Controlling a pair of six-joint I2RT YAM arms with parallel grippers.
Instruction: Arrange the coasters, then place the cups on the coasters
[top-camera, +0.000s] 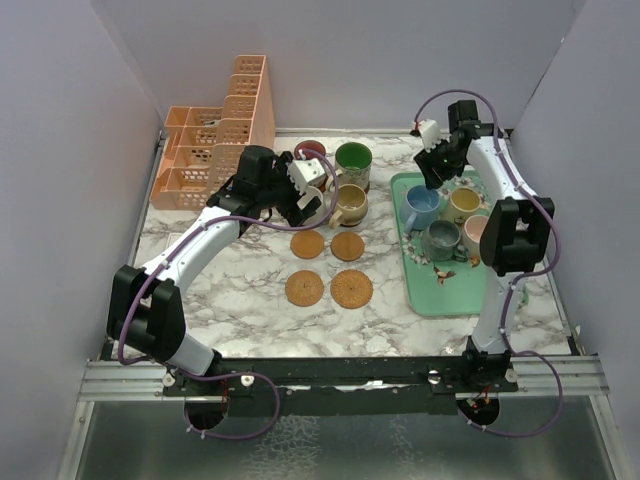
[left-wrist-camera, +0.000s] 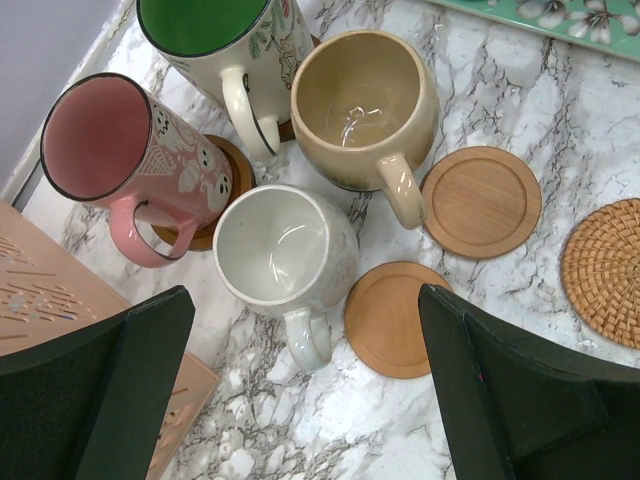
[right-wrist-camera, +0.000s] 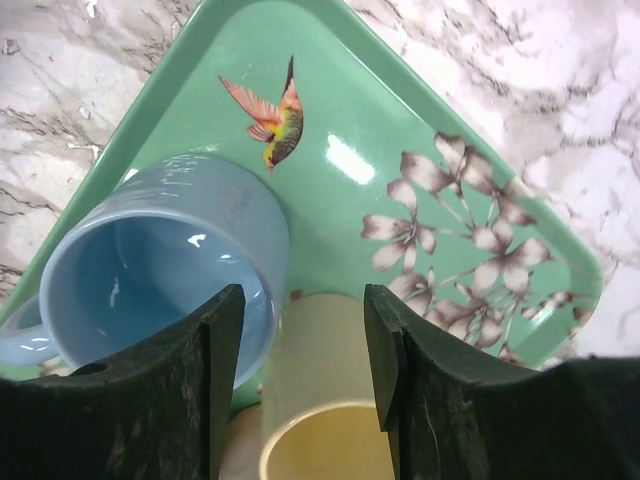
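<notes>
The blue cup (top-camera: 421, 208) stands on the green tray (top-camera: 440, 295), its handle toward the left front. Just behind it, my right gripper (top-camera: 432, 178) is open. In the right wrist view, one finger (right-wrist-camera: 225, 345) overlaps the rim of the blue cup (right-wrist-camera: 190, 195), while the other is over the cream cup; nothing is gripped. Free coasters are two plain wooden ones (top-camera: 307, 244) and two woven ones (top-camera: 351, 289) on the marble table. My left gripper is open above the white cup (left-wrist-camera: 285, 250), apart from it.
Cream (top-camera: 463, 203), grey (top-camera: 440, 240) and pink (top-camera: 476, 232) cups crowd the blue one on the tray. Green (top-camera: 353, 160) and beige (top-camera: 350, 203) cups stand at the back by an orange rack (top-camera: 240, 125). Front-left table is clear.
</notes>
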